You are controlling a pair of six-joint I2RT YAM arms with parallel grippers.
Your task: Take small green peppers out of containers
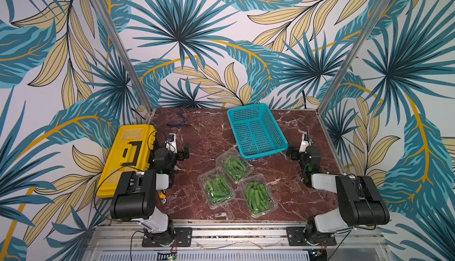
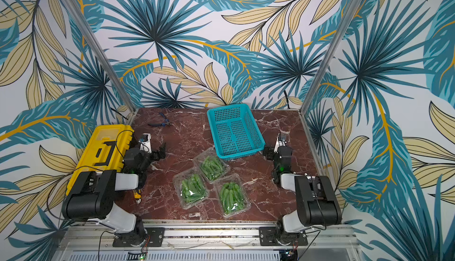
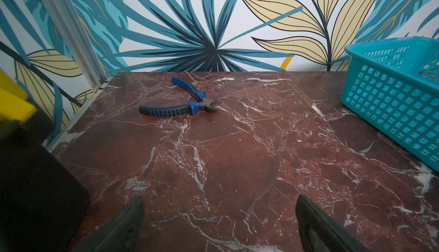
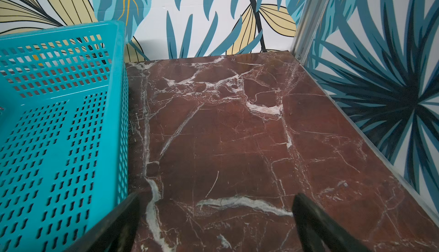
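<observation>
Three clear plastic containers of green peppers sit close together on the table: a rear one [image 1: 234, 165], a left one [image 1: 217, 189] and a front right one [image 1: 257, 195]. All look full; whether their lids are fastened I cannot tell. Behind them lies an empty teal basket [image 1: 258, 133], also seen from the side in both wrist views. My left gripper is open over bare table, left of the containers and beside the toolbox. Open as well, my right gripper has nothing between its fingers and stands just right of the basket.
A yellow toolbox [image 1: 124, 154] fills the left edge next to my left arm. Blue-handled pliers [image 3: 183, 103] rest at the back left. Bare table [image 3: 237, 160] stretches between pliers and basket, and also right of the basket [image 4: 219, 156].
</observation>
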